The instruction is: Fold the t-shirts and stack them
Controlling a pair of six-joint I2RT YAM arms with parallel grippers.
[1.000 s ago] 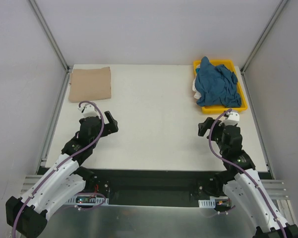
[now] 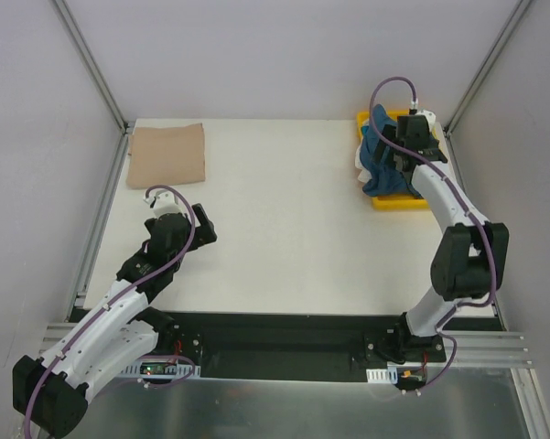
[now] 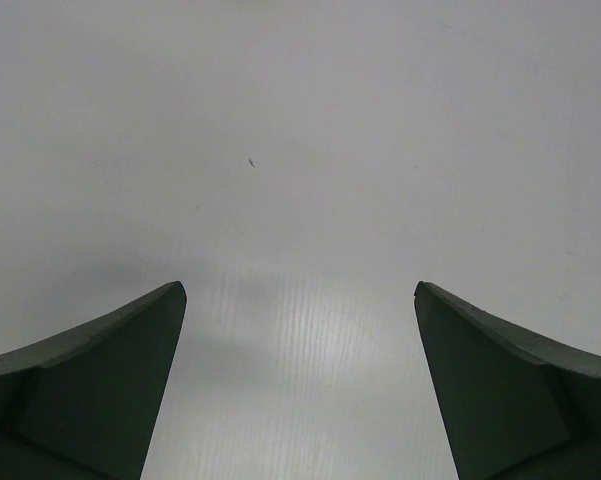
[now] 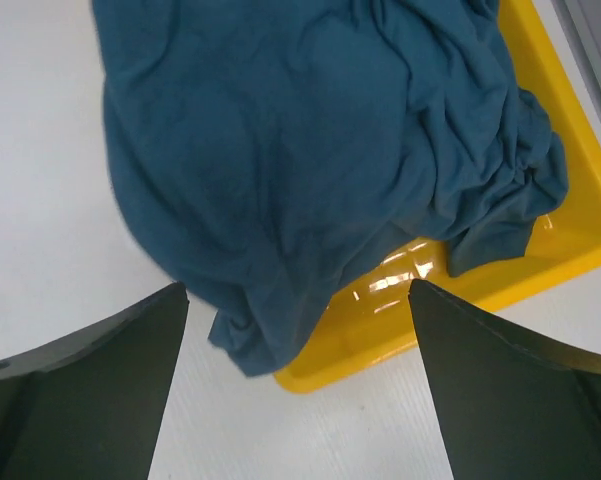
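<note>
A crumpled dark blue shirt [image 4: 270, 140] lies in the yellow basket [image 2: 401, 204] at the back right of the table, part of it spilling over the left rim. A bit of white cloth [image 2: 361, 166] pokes out beside it. My right gripper [image 2: 384, 151] hangs above the shirt with its fingers apart; in the right wrist view nothing lies between its fingers, and the cloth is just beyond them. Over bare table at the front left is my left gripper [image 2: 203, 227], also open and empty. In the top view the right arm hides much of the shirt.
A flat brown folded piece [image 2: 167, 155] rests at the back left corner. The white table [image 2: 284, 219] is clear across the middle and front. Side walls stand close on both sides, the right one near the basket.
My right arm has reached from the front right of the table to the back, over the basket. The left arm has hardly moved, and the shirt remains in the basket.
</note>
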